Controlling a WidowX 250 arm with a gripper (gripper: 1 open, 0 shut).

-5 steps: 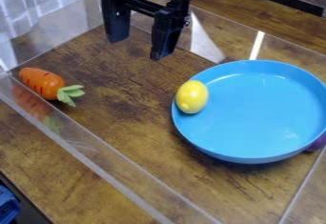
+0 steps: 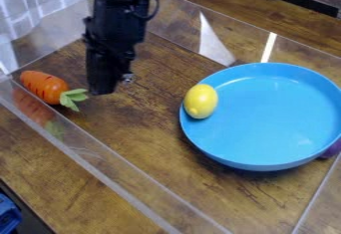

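A dark gripper reaches down from the top over the left part of the wooden surface, a little right of an orange carrot with green leaves. Its fingers look close together, with nothing visible between them. A yellow egg-shaped object sits on the left side of a blue plate.
A clear plastic wall runs along the front left. A purple object is partly hidden behind the plate's right side. A blue item is at the bottom left corner. The wood in front of the carrot and plate is bare.
The gripper has come down and moved left toward the carrot from higher up near the top middle. The carrot, plate and yellow object are unmoved.
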